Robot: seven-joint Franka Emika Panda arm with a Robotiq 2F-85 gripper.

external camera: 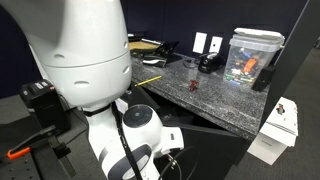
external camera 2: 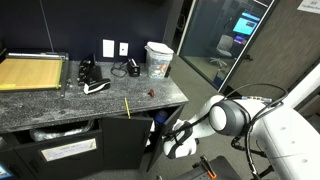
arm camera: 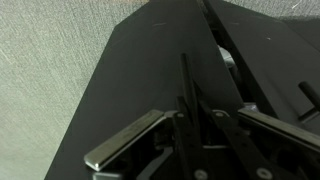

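Observation:
In the wrist view a dark cabinet door point(arm camera: 140, 75) fills the middle, with a slim black bar handle point(arm camera: 186, 75) standing on it. My gripper is shut on that handle, its narrow dark fingers close together at the handle's near end. A second dark door point(arm camera: 275, 60) lies to the right with its own handle point(arm camera: 308, 94). Between the two runs a narrow gap, with something pale inside. From the second exterior view, the arm point(external camera 2: 185, 140) reaches down to the cabinet front beside a dark door panel point(external camera 2: 125, 145); the fingertips are hidden there.
Above the cabinet, a granite counter point(external camera 2: 50, 108) carries a clear tub point(external camera 2: 158, 62), a wooden tray point(external camera 2: 30, 72), a dark device point(external camera 2: 92, 78) and a yellow pencil point(external camera: 150, 80). A white box point(external camera: 275, 130) stands right of the cabinet. An open compartment holds a labelled bin point(external camera 2: 68, 150).

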